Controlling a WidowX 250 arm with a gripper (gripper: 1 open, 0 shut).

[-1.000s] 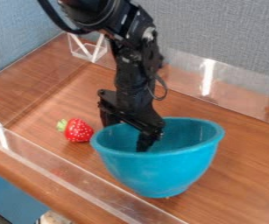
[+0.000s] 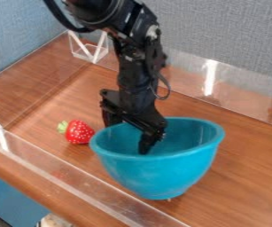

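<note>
A turquoise bowl stands upright on the wooden table, right of centre. My black gripper reaches down into it from above, its fingertips near the left inner side and partly hidden by the rim; it looks open, though what lies between the fingers cannot be seen. A red toy strawberry with a green top lies on the table just left of the bowl.
The wooden table has clear edge panels along the back and the front left. A white wire shape stands at the back left. Free surface lies behind the strawberry and right of the bowl.
The bowl sits very slightly further left than a moment ago, and my gripper has shifted very slightly. The strawberry looks unmoved.
</note>
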